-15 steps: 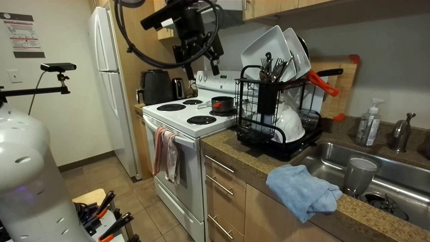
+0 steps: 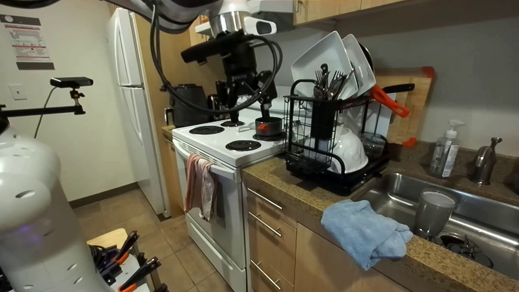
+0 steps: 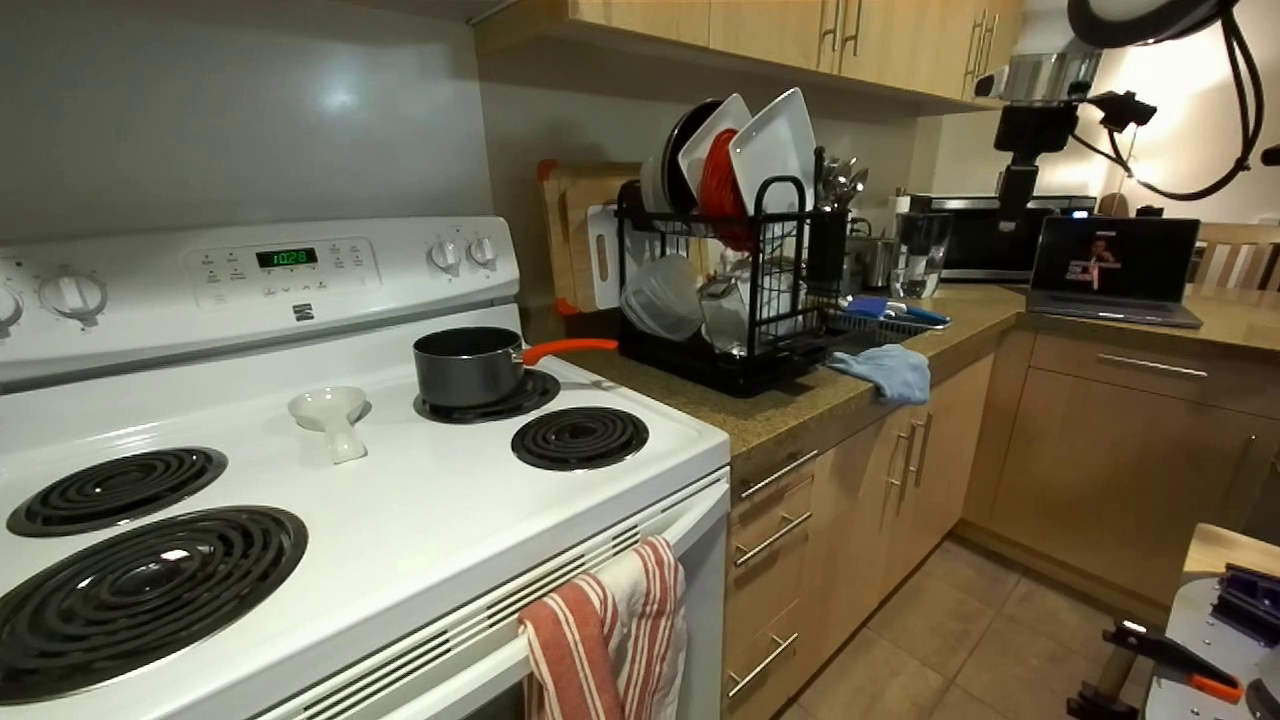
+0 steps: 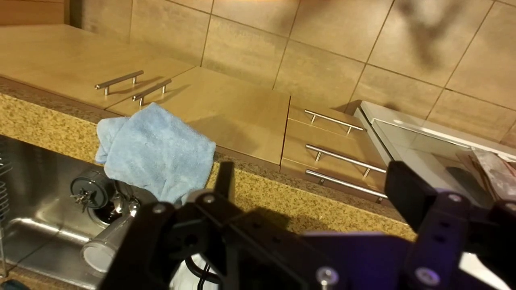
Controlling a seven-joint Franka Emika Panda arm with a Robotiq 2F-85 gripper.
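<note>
My gripper point(image 2: 250, 112) hangs in the air, its fingertips overlapping the stove and pot in exterior view 1. In the wrist view its two fingers point(image 4: 223, 179) stand wide apart, with only counter and drawers seen beyond the gap, so it is open and empty. A blue cloth point(image 4: 157, 152) lies crumpled over the counter's front edge by the sink, left of the fingers in that view. On the stove's back burner sits a dark pot point(image 3: 469, 368) with a red handle. A striped towel point(image 3: 609, 630) hangs from the oven handle.
The black dish rack point(image 2: 335, 177) stands loaded with plates, bowls and cutlery between stove and sink. A clear cup point(image 2: 434, 211) is in the sink point(image 2: 397, 182). A white spoon rest point(image 3: 329, 414) lies on the stovetop. Other burners are bare.
In exterior view 1 my arm and gripper have come down and slightly right, from above the stove's back panel to pot height in the picture. The cloth, pot and rack have stayed put.
</note>
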